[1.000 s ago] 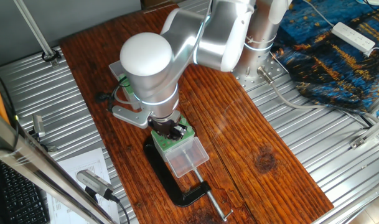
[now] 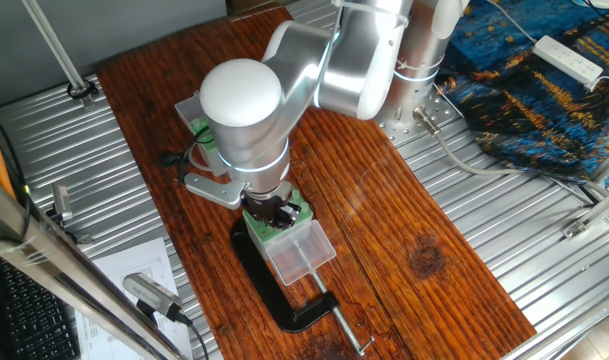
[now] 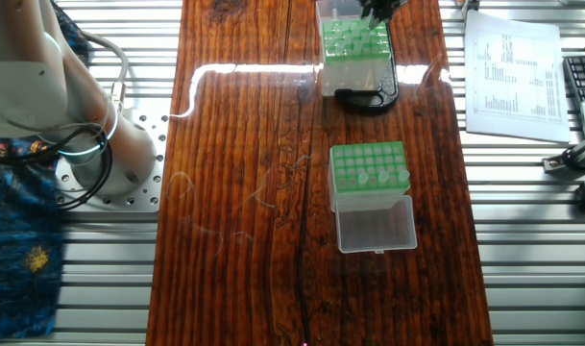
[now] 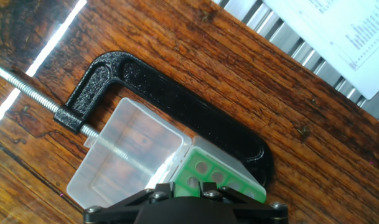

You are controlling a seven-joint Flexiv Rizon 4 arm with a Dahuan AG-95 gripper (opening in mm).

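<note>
In the wrist view my gripper is at the bottom edge, over the green tube rack [image 4: 205,167] of a clear box. Its fingertips stand a small gap apart with green showing between them; whether something thin is held there cannot be made out. From the first exterior view, the dark gripper [image 2: 275,211] is low over the same green rack [image 2: 302,212], with the arm hiding part of it. The box's clear lid [image 2: 302,255] lies folded open. In the second exterior view several pale tubes stand in this near rack [image 3: 354,40], and the gripper is mostly cut off by the top edge.
A black C-clamp [image 4: 189,109] lies around the box, its screw running under the lid. A second open box with a green rack [image 3: 369,165] holds several tubes in one row. Bare wood [image 2: 414,270] extends on the robot-base side.
Over the last second the arm has shifted slightly toward the right and down in the first exterior view. Boxes and clamp stay put.
</note>
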